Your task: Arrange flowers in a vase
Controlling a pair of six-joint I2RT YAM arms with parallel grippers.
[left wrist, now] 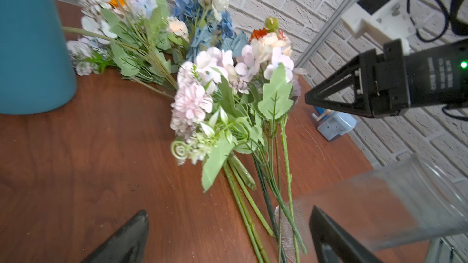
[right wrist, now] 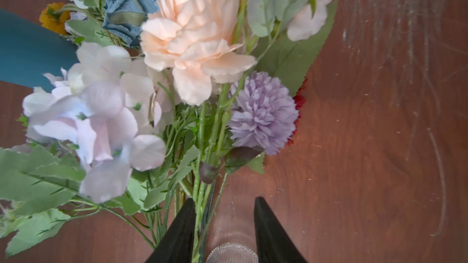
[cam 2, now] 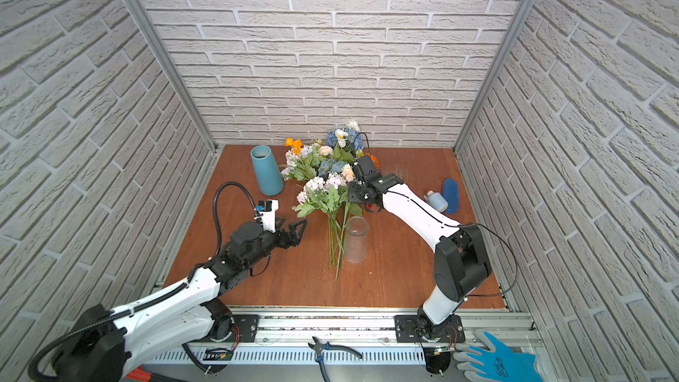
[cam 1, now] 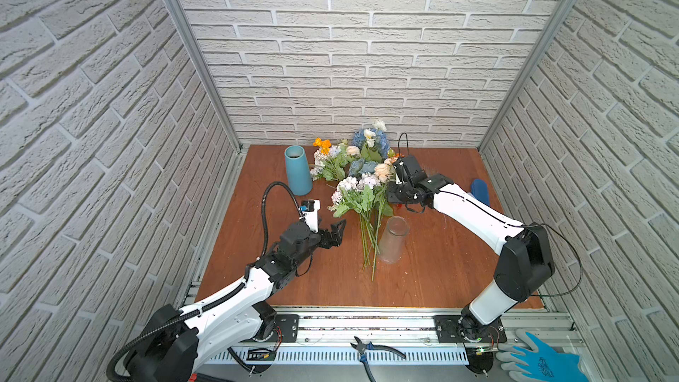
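Observation:
A pile of artificial flowers (cam 1: 350,191) lies mid-table, stems toward the front, beside a clear glass vase (cam 1: 393,240) standing upright. A teal vase (cam 1: 298,173) stands upright at back left. My left gripper (cam 1: 332,233) is open and empty, left of the stems. My right gripper is open over the bouquet, with stems below between its fingertips, near a peach flower (right wrist: 190,43) and a lilac one (right wrist: 263,112).
A blue oval object (cam 2: 450,194) and a pale bottle (cam 2: 436,201) lie at the right. More flowers fill the back middle. The left front and right front of the table are largely clear.

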